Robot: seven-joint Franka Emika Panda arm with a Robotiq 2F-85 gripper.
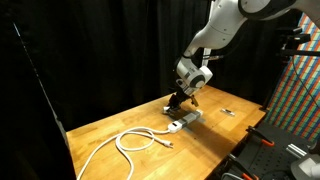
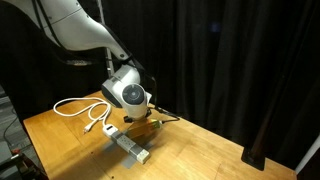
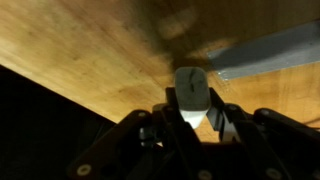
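My gripper is shut on a pale, round-ended object (image 3: 192,88), seen almost end-on in the wrist view. What it is cannot be told from here. In exterior view 1 the gripper (image 1: 175,103) is low over the wooden table, behind a white power strip (image 1: 187,121). The second exterior view has the dark fingers close to the table beyond the power strip (image 2: 125,146); the held object is too small to make out there.
A white cable (image 1: 124,148) lies looped on the table at the left. A flat grey piece (image 3: 270,52) lies to the right in the wrist view. One small item (image 1: 228,112) rests near the right edge. Bare table (image 2: 205,155) spreads in front of the dark curtain.
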